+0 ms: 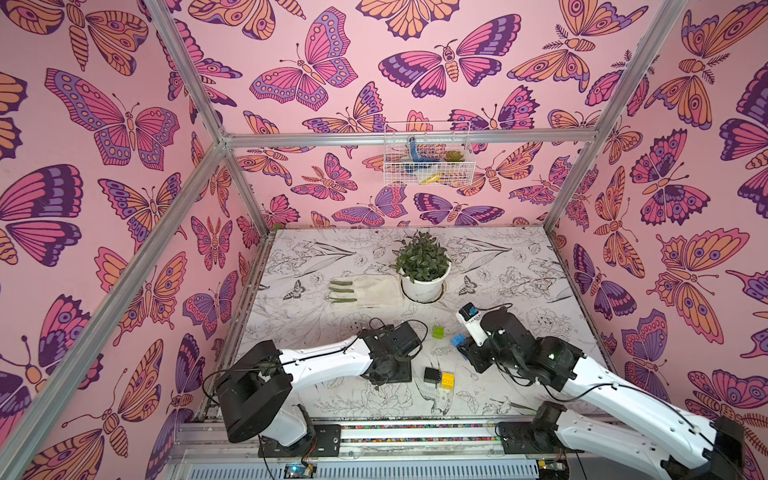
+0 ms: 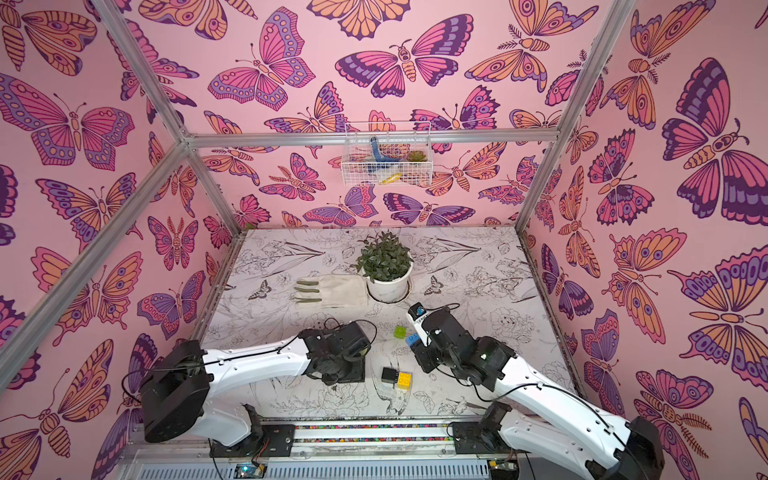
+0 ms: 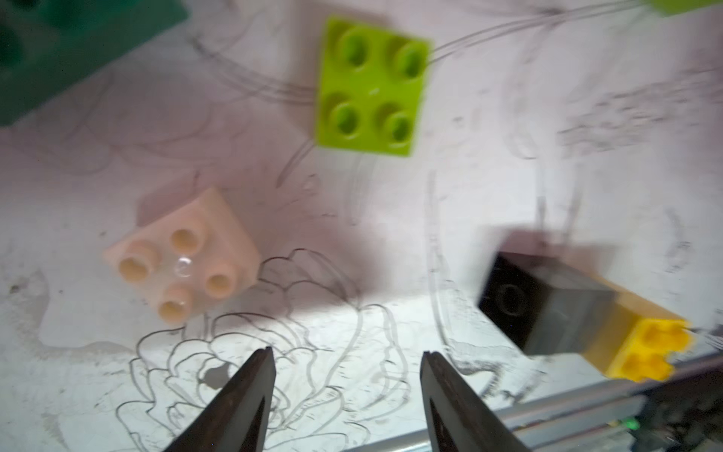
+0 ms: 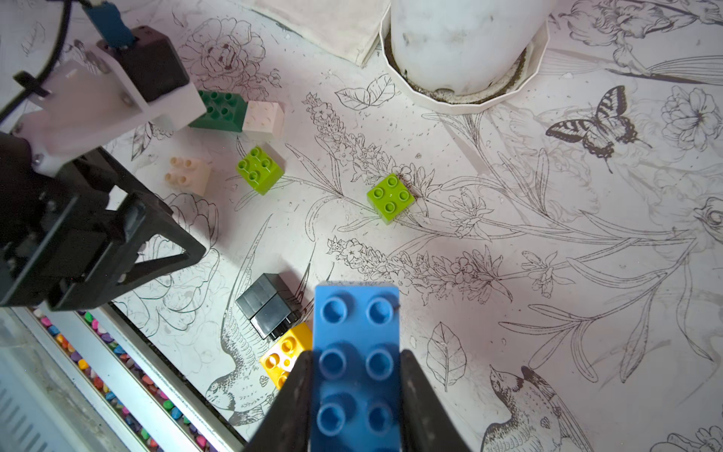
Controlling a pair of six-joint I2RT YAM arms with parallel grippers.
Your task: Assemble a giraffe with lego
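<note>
My left gripper hangs low over the table with its fingers apart and nothing between them. Beside it lie a black brick and a yellow brick, close together near the front edge. A pale pink brick, lime bricks and a dark green brick with a white brick at its end lie farther back. My right gripper is shut on a blue brick, held studs up, right of the black and yellow bricks.
A potted plant in a white pot stands at the back middle, beside pale gloves. A wire basket hangs on the back wall. The right of the table is clear. A rail runs along the front.
</note>
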